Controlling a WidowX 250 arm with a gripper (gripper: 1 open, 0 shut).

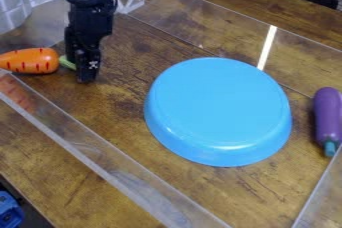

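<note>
An orange toy carrot (30,60) lies at the left of the wooden tray, its green top pointing right. The black gripper (83,64) is lowered at the carrot's green end. Whether its fingers are shut on the top or apart around it cannot be made out.
A large upturned blue plate or bowl (218,112) fills the middle right. A purple toy eggplant (327,117) lies at the right edge. Clear plastic walls (107,162) border the area. The wood between the carrot and blue object is bare.
</note>
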